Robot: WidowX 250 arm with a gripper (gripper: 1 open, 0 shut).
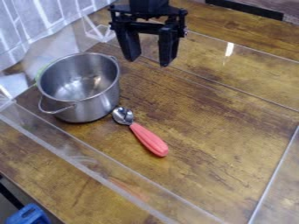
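Observation:
My black gripper (149,54) hangs at the top centre over the wooden table, its two fingers spread with nothing between them. A steel pot (79,89) with a wire handle stands at the left, below and left of the gripper. A spoon with a pink handle (149,138) lies on the table right of and below the pot, its metal head near the pot.
The wooden table (222,122) is clear to the right. Clear plastic walls run along the front and sides. A blue object (28,215) sits at the bottom left corner, and crumpled clear plastic lies at the upper left.

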